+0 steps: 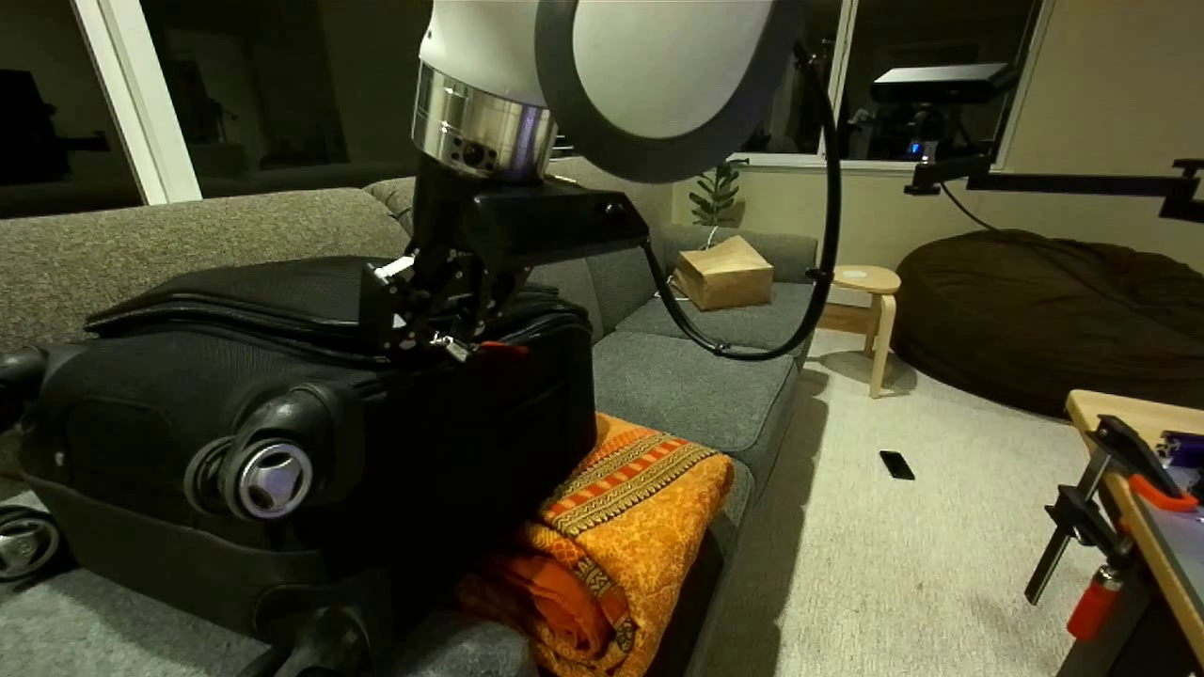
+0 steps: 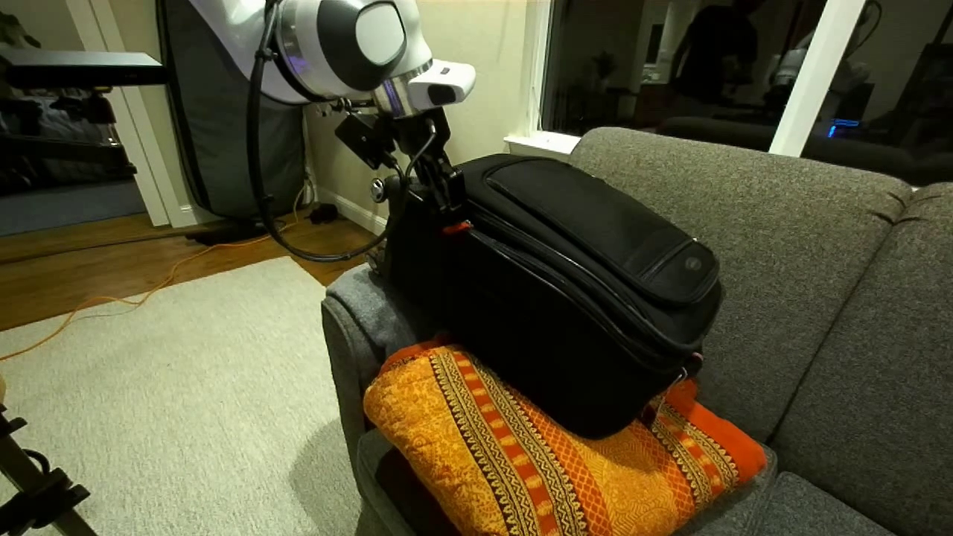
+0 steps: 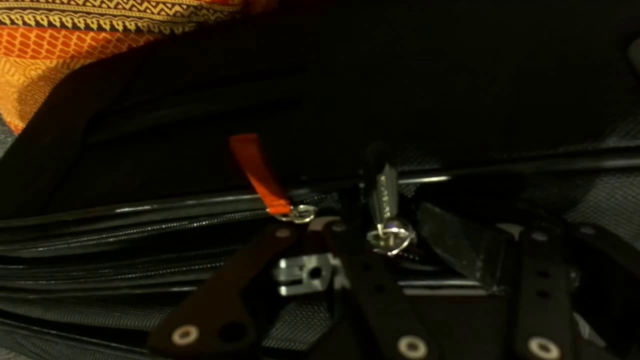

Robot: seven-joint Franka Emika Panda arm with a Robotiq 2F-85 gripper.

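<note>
A black suitcase (image 2: 572,295) lies on its side on the sofa, partly on a folded orange patterned blanket (image 2: 527,429). My gripper is down at its zipper seam, shut on a metal zipper pull (image 3: 387,195) whose ring shows between the dark fingers. Just left of them in the wrist view, a red tab (image 3: 258,174) hangs from another small ring on the same seam. From outside, the gripper (image 1: 435,327) is at the suitcase's upper edge, and the pull is too small to make out.
The sofa back (image 2: 759,241) rises behind the suitcase. Farther along the seat stands a brown paper bag (image 1: 724,275). A wooden stool (image 1: 866,280) is beyond the sofa, and a table with clamps (image 1: 1129,440) is at the right. Open carpet lies between.
</note>
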